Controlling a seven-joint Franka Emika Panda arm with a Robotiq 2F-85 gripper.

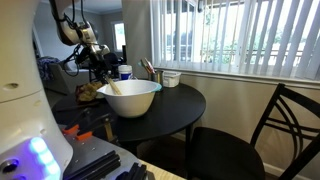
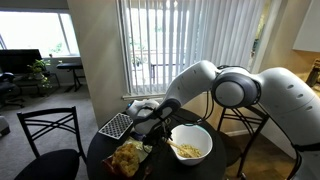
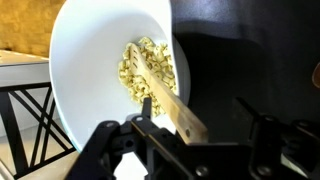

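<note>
A white bowl stands on the dark round table, with small pale pieces in its bottom. A wooden utensil rests in the bowl, its handle sticking out over the rim toward my gripper. My gripper is at the handle's end, with its black fingers part open on both sides of it; a gap shows on the right. In exterior view 2 the gripper is close by the bowl's left side, and its fingertips are hard to make out.
Beside the bowl lies a crumpled brown and orange thing. A cup of utensils and a white box stand farther back. Black chairs flank the table. Its right side is clear in exterior view 1.
</note>
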